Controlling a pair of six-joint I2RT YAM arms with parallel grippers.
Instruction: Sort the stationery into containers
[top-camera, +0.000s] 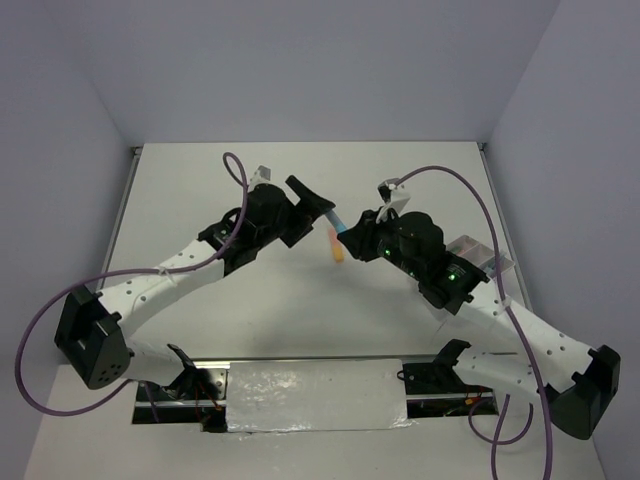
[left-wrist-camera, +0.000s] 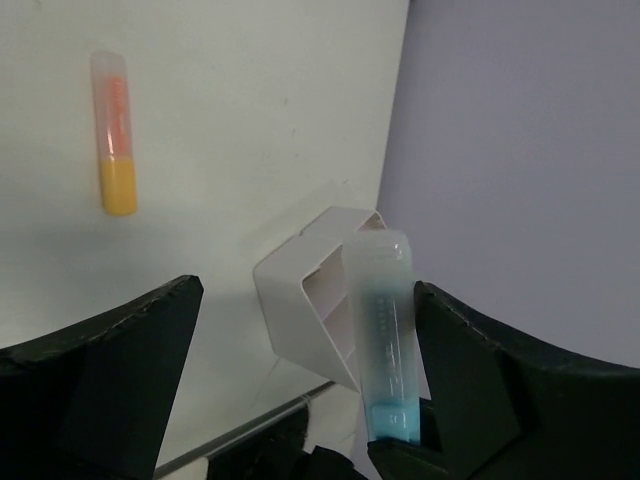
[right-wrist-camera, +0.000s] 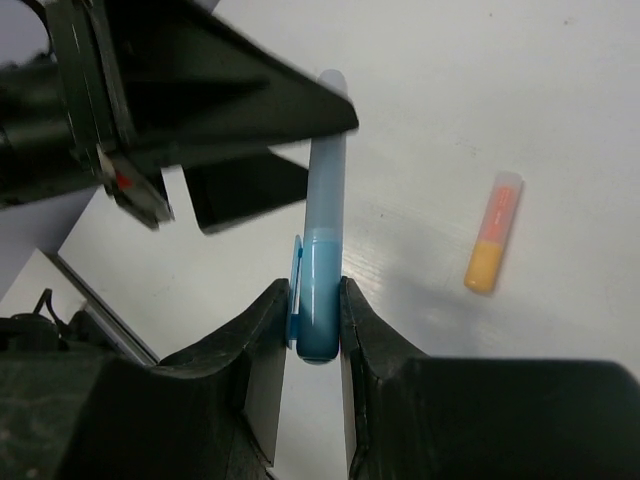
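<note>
A clear tube with a blue end (right-wrist-camera: 320, 285) is off the table, its blue end between the fingers of my right gripper (top-camera: 352, 238). In the right wrist view those fingers close in on both sides of the blue part. My left gripper (top-camera: 308, 222) is open around the tube's clear end, one finger close beside or touching it. A second tube, clear and pinkish with a yellow end (right-wrist-camera: 485, 262), lies on the table below the grippers. At the right of the table is a white divided container (top-camera: 463, 243), partly hidden behind the right arm.
The container's outer wall (left-wrist-camera: 290, 305) also shows in the left wrist view, beyond the held tube. Grey walls (top-camera: 555, 170) stand on the sides and at the back. The left and rear parts of the white table (top-camera: 190, 180) are clear.
</note>
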